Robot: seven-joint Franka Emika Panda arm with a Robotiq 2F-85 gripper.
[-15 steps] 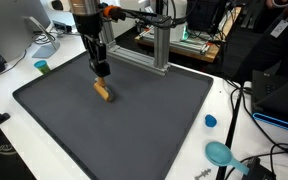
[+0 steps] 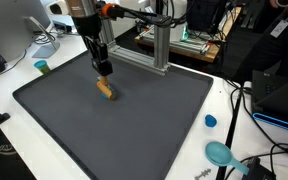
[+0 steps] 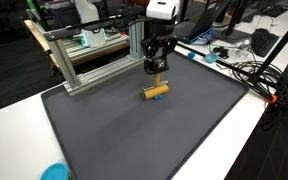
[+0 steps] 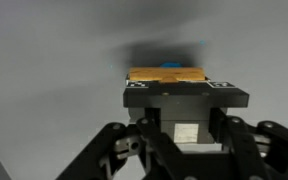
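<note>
A wooden piece shaped like a small mallet hangs from my gripper (image 3: 158, 70), which is shut on its upright handle (image 3: 156, 79). Its orange-yellow, cylinder-like head (image 3: 155, 92) is lowest, just over or touching the dark grey mat; I cannot tell which. Exterior view 1 has the same wooden head (image 2: 106, 90) below the gripper (image 2: 101, 74), toward the mat's far left part. Looking down in the wrist view, a wooden bar (image 4: 167, 74) shows at the fingertips. A bit of blue (image 4: 171, 65) peeks out beyond it, partly hidden.
The dark mat (image 2: 134, 120) is mostly bare. At its right lie a blue lid-like piece (image 2: 211, 121) and a teal scoop-like item (image 2: 221, 154). A green cup (image 2: 42, 67) stands at the far left. A metal frame (image 3: 104, 71) rises by the mat's edge.
The gripper and the wooden piece have shifted slightly to the right in exterior view 1, with the head a little higher. Other things have stayed put.
</note>
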